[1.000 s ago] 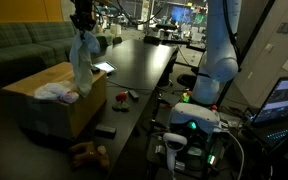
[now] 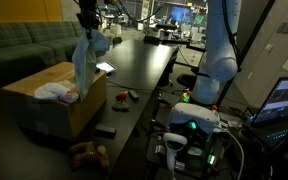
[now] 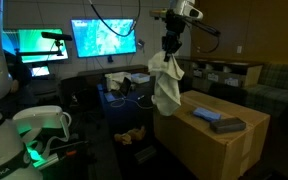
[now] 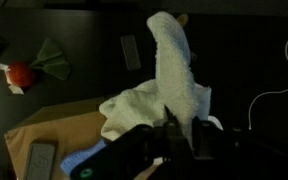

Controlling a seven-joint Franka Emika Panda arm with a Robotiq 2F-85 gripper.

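A pale cloth hangs in long folds from my gripper, which is shut on its upper end. In exterior view 2 the cloth is draped above and beside the near edge of a cardboard box. Seen from the wrist, the cloth spreads below the fingers and covers part of the box's top. Its folds hide most of the fingertips there.
On the box lie a dark grey block, a blue item and a white bundle. A brown object, a dark bar and a red object rest on the dark table. Monitors stand beyond.
The gripper and the hanging cloth have shifted slightly in exterior view 1, the gripper a little to the right. The cloth stays in its hold, and the box and table objects look unmoved.
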